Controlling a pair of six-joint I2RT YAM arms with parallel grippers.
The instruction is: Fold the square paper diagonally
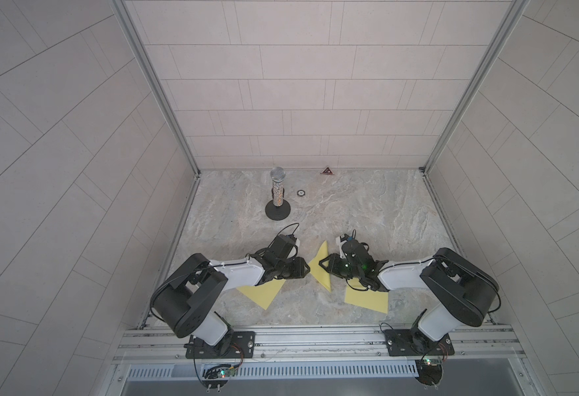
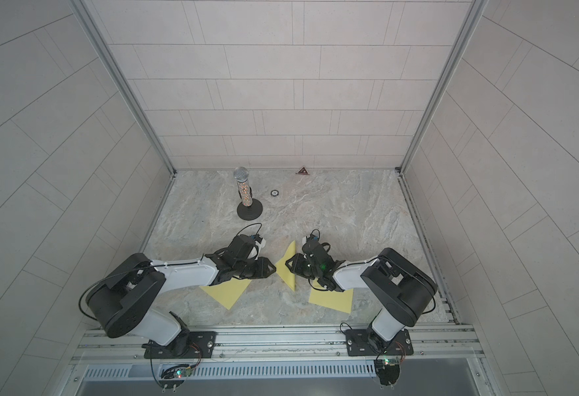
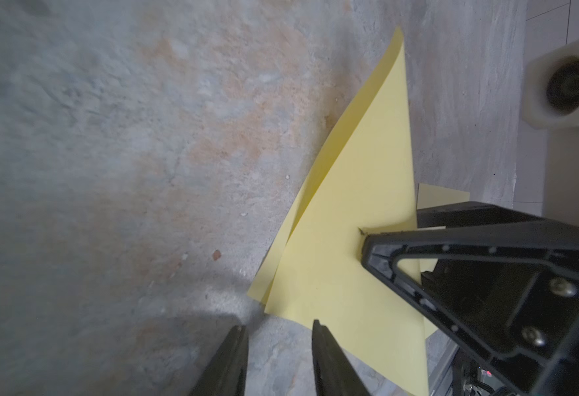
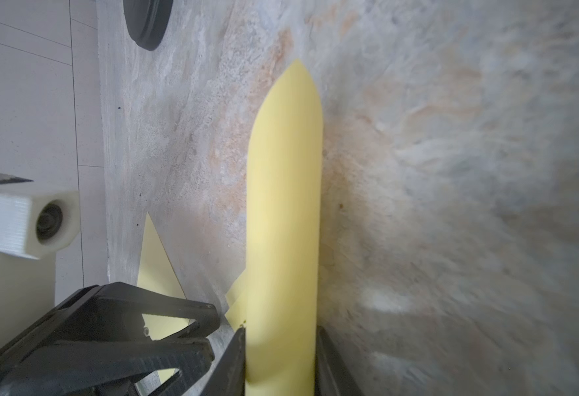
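Note:
The yellow square paper (image 1: 319,275) stands bent over the middle of the table, its two layers lying close at the left corner and spreading apart toward the far tip in the left wrist view. At its rounded right edge my right gripper is shut on the paper (image 4: 284,198), one finger on each side. My left gripper hangs just left of the paper's left corner (image 3: 269,300), fingers apart and nothing between them. In the right wrist view the left gripper is also seen slightly open, close to that corner.
Another yellow sheet (image 1: 266,293) lies flat under the left arm, and one more (image 1: 367,300) under the right arm. A microphone-like object on a black stand (image 1: 277,209) is farther back, with a small round disc (image 1: 300,192) beside it.

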